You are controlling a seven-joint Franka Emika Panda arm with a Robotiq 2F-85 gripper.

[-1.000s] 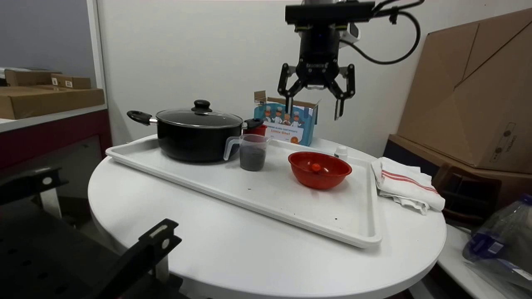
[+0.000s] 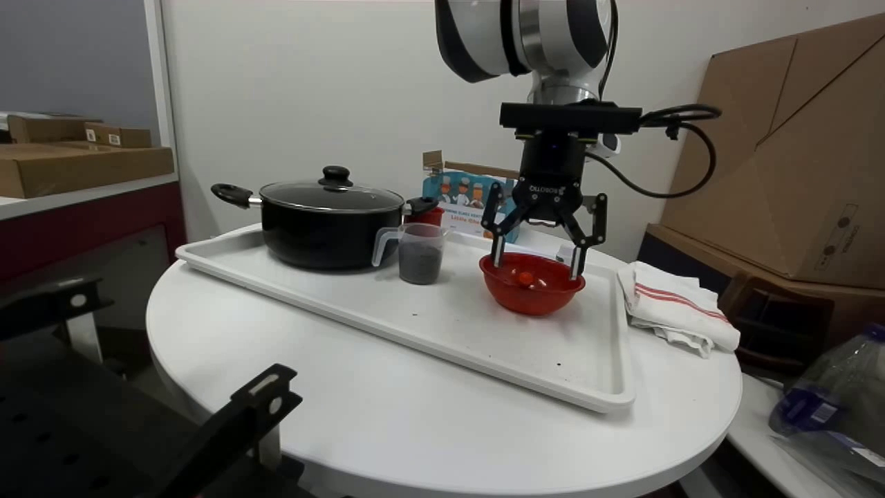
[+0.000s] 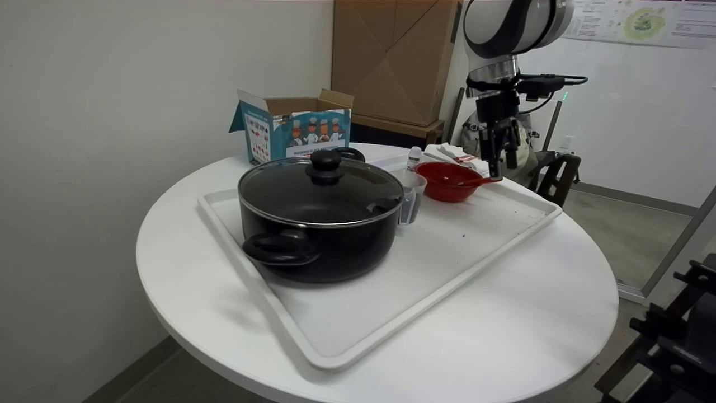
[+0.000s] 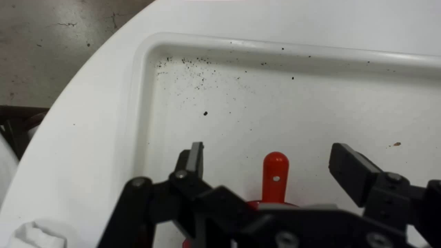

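Observation:
A red bowl (image 2: 535, 302) rests on the white tray (image 2: 398, 330), towards the right in exterior view 1. A red handle (image 4: 275, 177) with a rounded end and a small hole sticks out over its rim; whether it belongs to the bowl or to a utensil in it I cannot tell. My gripper (image 2: 537, 259) points down at the bowl, open wide, one finger on either side in that view. In the wrist view the handle shows between the spread fingers, touching neither. The gripper hides most of the bowl there.
A lidded black pot (image 3: 322, 245), a clear measuring cup (image 2: 420, 257) with dark contents and a small white-capped bottle (image 3: 414, 158) stand near the bowl. Beyond are a blue box (image 3: 315, 131) and a folded towel (image 2: 676, 303). Dark crumbs dot the tray; its front is clear.
My arm has come down and slightly right, from high above the tray to the level of the bowl's rim. The gripper stays open; the bowl has not moved.

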